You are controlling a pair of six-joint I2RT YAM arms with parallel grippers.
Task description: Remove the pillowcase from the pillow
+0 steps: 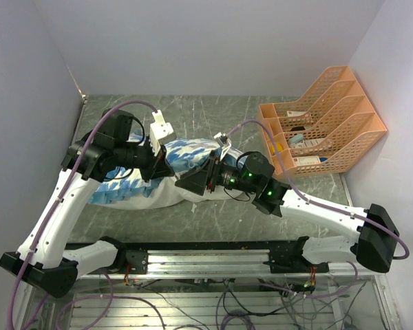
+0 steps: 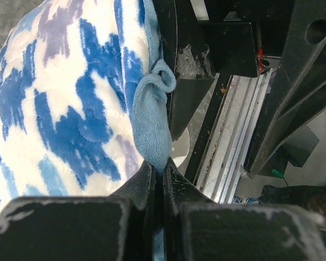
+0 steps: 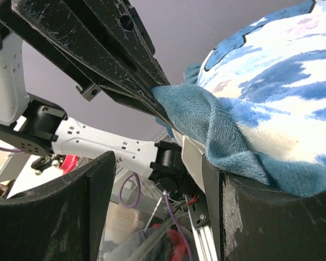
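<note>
A blue-and-white patterned pillowcase [image 1: 185,152] lies bunched on the white pillow [image 1: 160,192] in the middle of the table. My left gripper is shut on a twisted light-blue fold [image 2: 151,122] of the pillowcase. Close beside it, my right gripper [image 1: 193,183] stands open at the front edge of the cloth. In the right wrist view, the pillowcase's blue hem [image 3: 223,133] lies near the right gripper's open fingers [image 3: 81,217], and the left gripper's black tips meet that hem. Part of the pillow is hidden under the arms.
An orange mesh organizer [image 1: 272,159] with small items stands at the right back. Bare grey marbled table [image 1: 213,113] shows behind the pillow, and a strip [image 1: 186,223] is clear in front of it. Walls [image 1: 20,124] rise at the sides and back.
</note>
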